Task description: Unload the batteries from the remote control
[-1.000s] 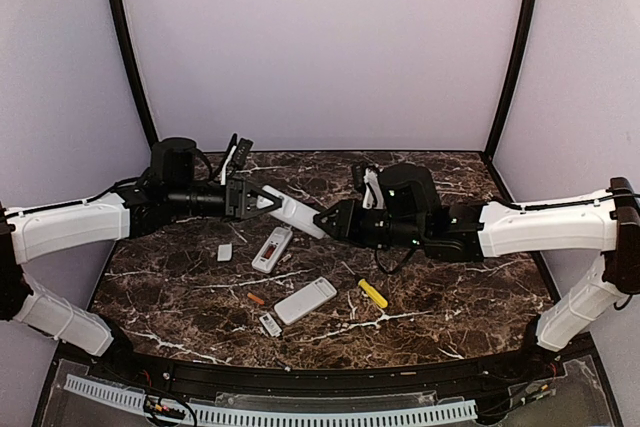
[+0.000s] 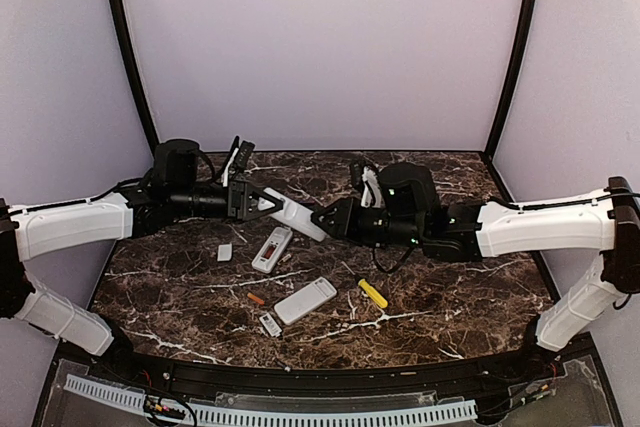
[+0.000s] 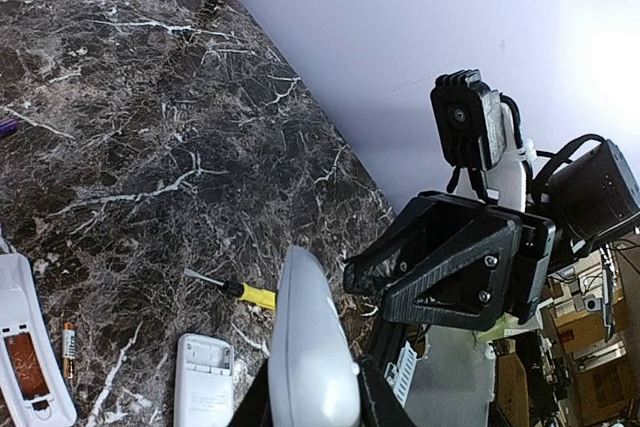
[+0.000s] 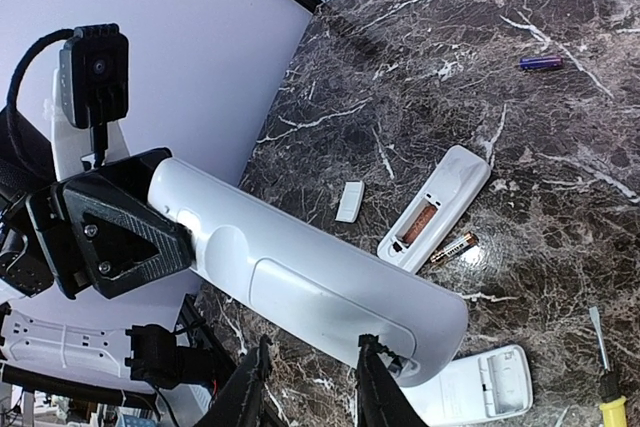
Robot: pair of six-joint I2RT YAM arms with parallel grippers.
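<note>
A white remote (image 2: 290,213) (image 3: 312,347) (image 4: 310,277) hangs above the table, my left gripper (image 2: 262,203) shut on one end. My right gripper (image 2: 330,221) is at the other end, where a small dark opening shows on the remote's lower side in the right wrist view, beside a fingertip. Its fingers are apart; whether they touch the remote is unclear. A battery (image 3: 68,347) (image 4: 455,248) lies beside an open white remote (image 2: 271,249) (image 4: 440,197), and a purple battery (image 4: 540,63) lies farther back.
A yellow screwdriver (image 2: 372,293), a white case (image 2: 305,299), a small white cover (image 2: 224,252) and other small items lie on the marble table. Its back and right parts (image 2: 460,307) are mostly clear.
Both arms are almost where they were, with a very slight shift at the right gripper near the remote's end.
</note>
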